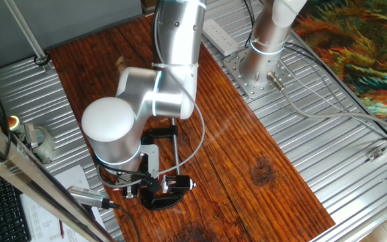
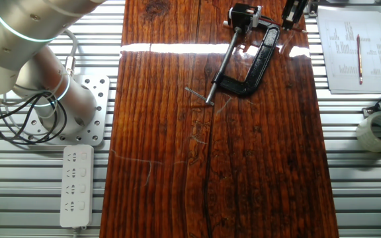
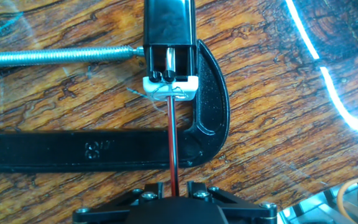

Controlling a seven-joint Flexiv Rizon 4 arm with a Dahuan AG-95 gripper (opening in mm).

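A black C-clamp [image 3: 92, 149] with a silver screw lies on the wooden board, its screw reaching a black block [image 3: 169, 31] with a white end piece [image 3: 173, 87]. From that white end a thin, dark reddish rod [image 3: 172, 140] runs straight down the wrist view, passing between the two sides of my gripper. A dark rounded part covers the spot where the fingers would meet the rod, so their grip on it is hidden. In exterior view 2 the gripper's black tip [image 2: 295, 12] stands right of the black block [image 2: 245, 16], near the clamp [image 2: 256, 69].
Most of the wooden board [image 2: 164, 185] is bare. My arm's base [image 1: 255, 64] and a white power strip [image 1: 219, 37] stand beside it. Beside the board lie printed sheets [image 2: 352, 49] and a tape roll [image 2: 380, 131]. A cable [image 1: 202, 134] loops beside my arm.
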